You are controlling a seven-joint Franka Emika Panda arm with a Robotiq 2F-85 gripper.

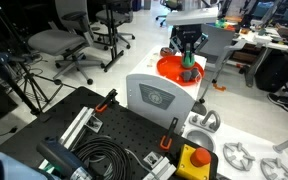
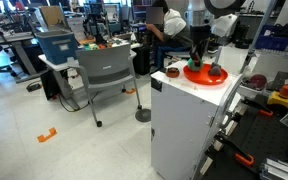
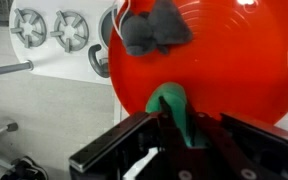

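Observation:
A round orange-red plate (image 1: pixel 168 69) lies on the white counter top. In the wrist view it fills much of the picture, and a soft-looking dark grey object (image 3: pixel 154 28) rests on it near the upper edge. My gripper (image 1: pixel 189 58) points down over the plate, shut on a green object (image 3: pixel 171 98). Part of that green object is hidden by the fingers, so its full shape is unclear. In the second exterior view the green object (image 2: pixel 194 65) appears at or just above the plate (image 2: pixel 208 77); whether it touches cannot be told.
A small reddish-brown round item (image 2: pixel 172 72) sits beside the plate. Stove burners (image 3: pixel 71 30) and a sink tap (image 1: pixel 212 120) lie nearby. An orange-and-yellow block (image 1: pixel 195 160) stands at the front, and cables (image 1: pixel 102 158) fill the dark base.

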